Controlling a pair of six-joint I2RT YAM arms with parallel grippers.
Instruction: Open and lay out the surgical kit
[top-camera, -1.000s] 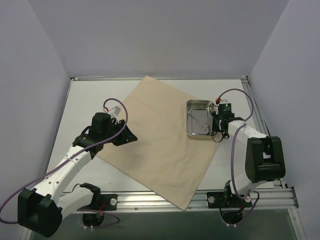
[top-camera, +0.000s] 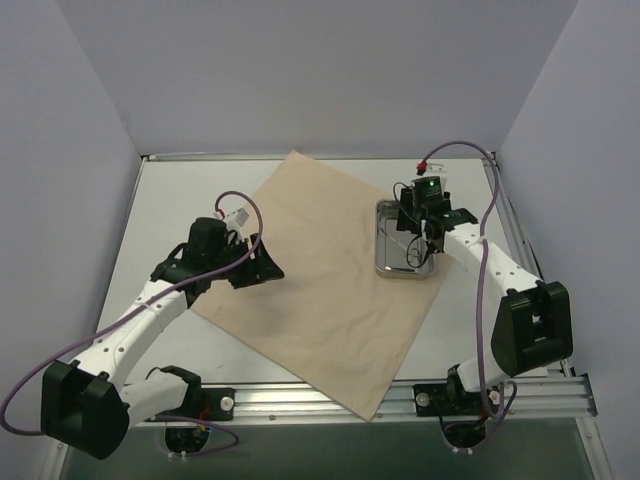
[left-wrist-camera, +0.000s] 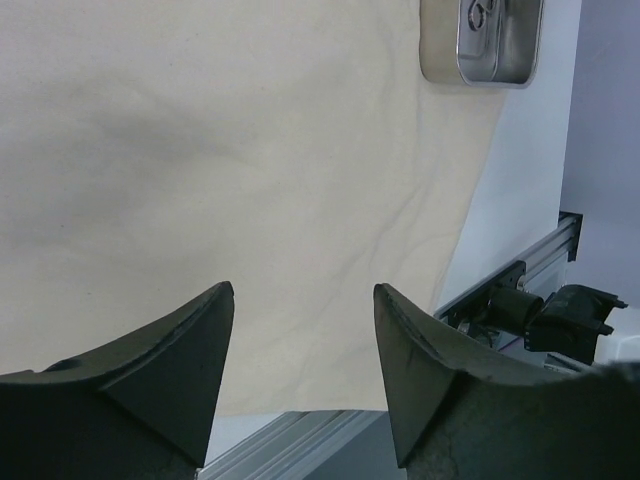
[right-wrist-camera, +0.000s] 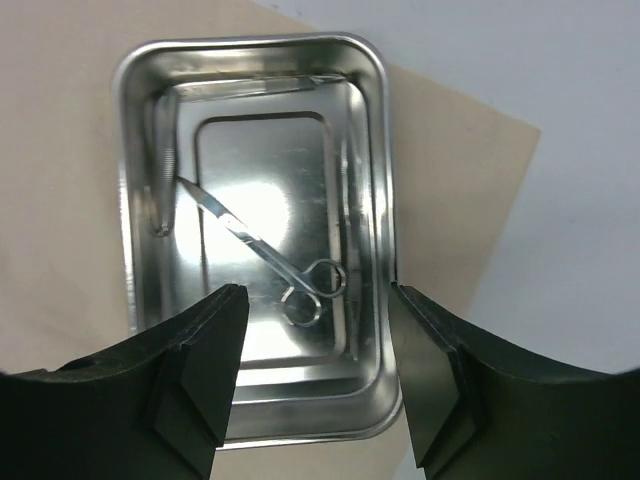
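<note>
A steel tray (top-camera: 388, 262) rests on the right part of the unfolded beige cloth (top-camera: 300, 280). In the right wrist view, the tray (right-wrist-camera: 133, 250) holds scissors (right-wrist-camera: 250, 240) lying diagonally and several slender instruments along its sides. My right gripper (top-camera: 420, 215) is open over the tray, its fingertips (right-wrist-camera: 225, 305) above the lower half, with nothing between them. My left gripper (top-camera: 260, 255) is over the cloth's left part, part open and empty; the left wrist view shows bare cloth between its fingers and the tray (left-wrist-camera: 440, 45) at the upper right.
White table (top-camera: 170, 200) shows around the cloth, bordered by metal rails and grey walls. The cloth's middle and lower part are clear.
My right gripper has risen from beside the tray's right edge to above the tray, moving up and left. My left gripper has shifted slightly right.
</note>
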